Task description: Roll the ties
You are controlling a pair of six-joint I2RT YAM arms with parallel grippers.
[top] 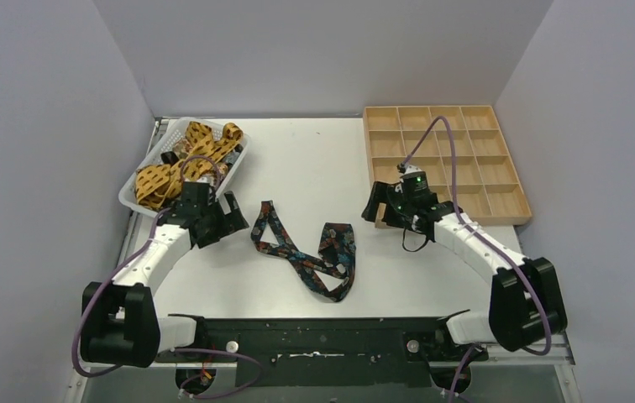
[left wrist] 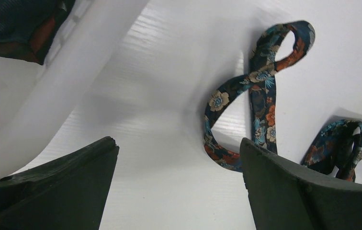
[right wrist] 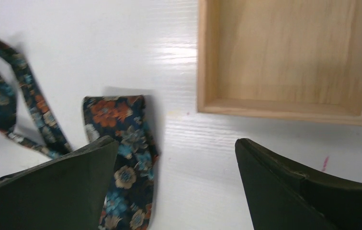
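Observation:
A dark tie with a floral pattern (top: 301,262) lies loosely looped and crossed over itself on the white table, in the middle of the top view. Its narrow part (left wrist: 260,76) curls ahead of my left gripper, which is open and empty. To the left of the tie, that gripper hovers beside the basket. On the other side, my right gripper stands open over the front left corner of the wooden tray, with bare table between its fingers. The tie's wide end (right wrist: 131,158) is partly hidden behind its left finger.
A white basket (top: 126,195) with several yellow patterned and dark ties (top: 205,159) stands at the back left. At the right is an empty wooden tray (top: 367,134) with several compartments. The table between them is clear behind the tie.

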